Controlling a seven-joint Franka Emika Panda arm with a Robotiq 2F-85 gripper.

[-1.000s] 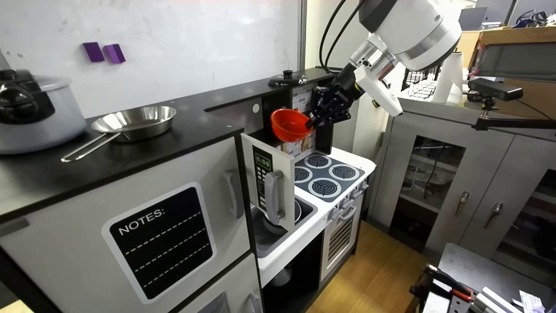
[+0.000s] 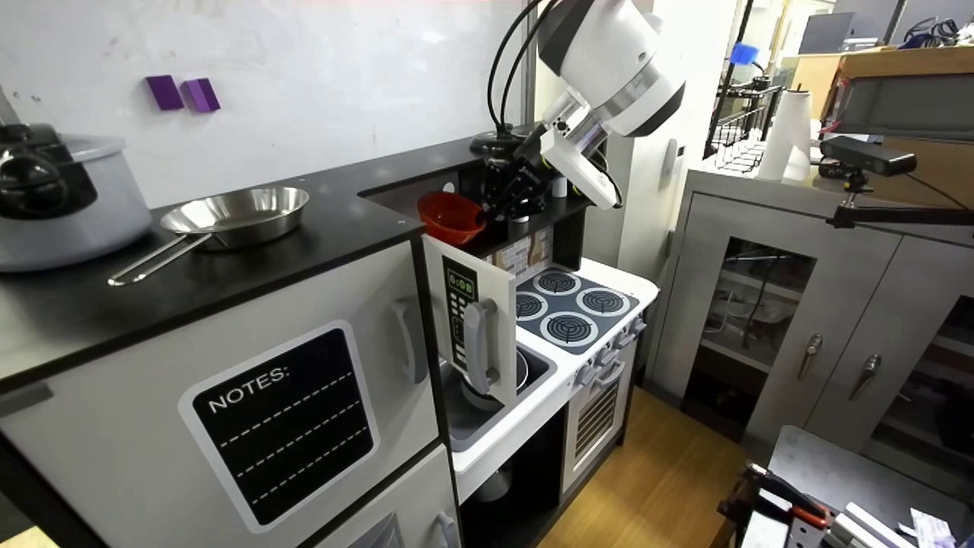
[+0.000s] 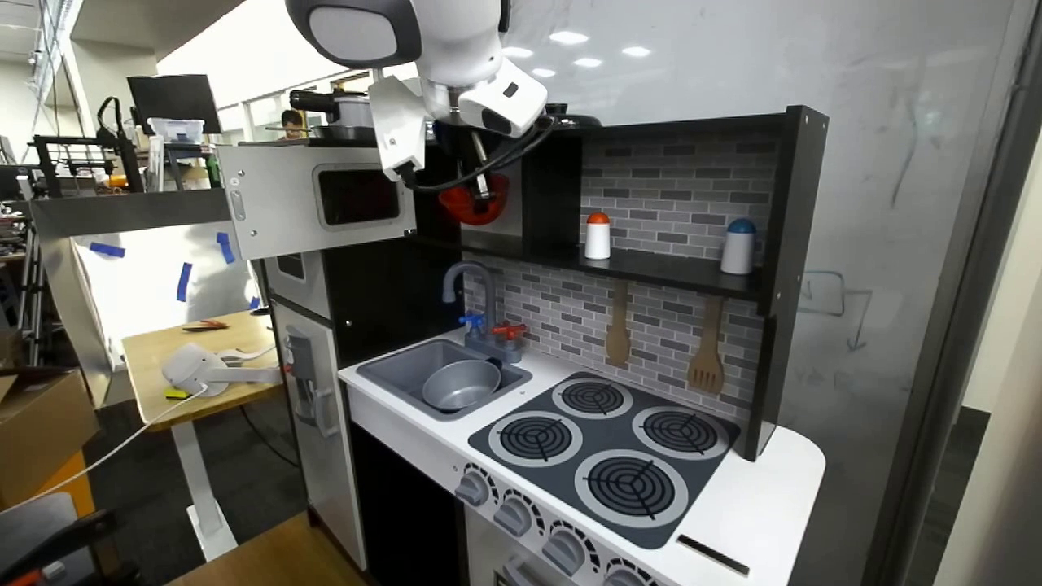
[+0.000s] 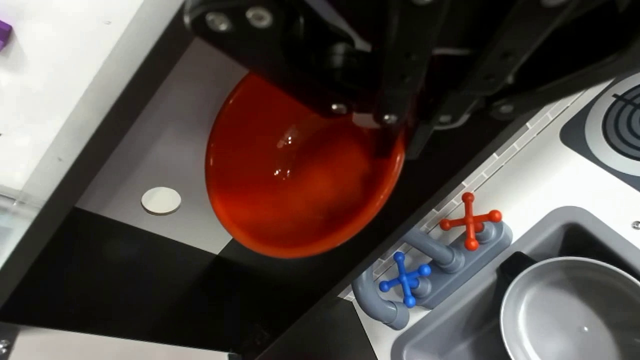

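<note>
A red bowl (image 2: 447,215) is held at its rim by my gripper (image 2: 486,211), which is shut on it. In the wrist view the empty inside of the bowl (image 4: 294,180) faces the camera, and the dark fingers cross its upper right rim. The bowl (image 3: 475,203) is inside or just at the mouth of the microwave compartment, over its dark floor (image 4: 180,282). Whether its base touches that floor cannot be made out. The microwave door (image 3: 322,205) stands swung open.
Below are the sink (image 3: 386,369) with a grey pan (image 3: 461,384) and the faucet (image 3: 474,293). Salt and pepper shakers (image 3: 597,238) (image 3: 738,247) stand on the shelf to the right. A steel frying pan (image 2: 239,218) and a pot (image 2: 73,205) sit on the counter top.
The arm has carried the bowl leftward in exterior view 1, from over the stove side to the microwave compartment. The gripper has kept its hold on the rim.
</note>
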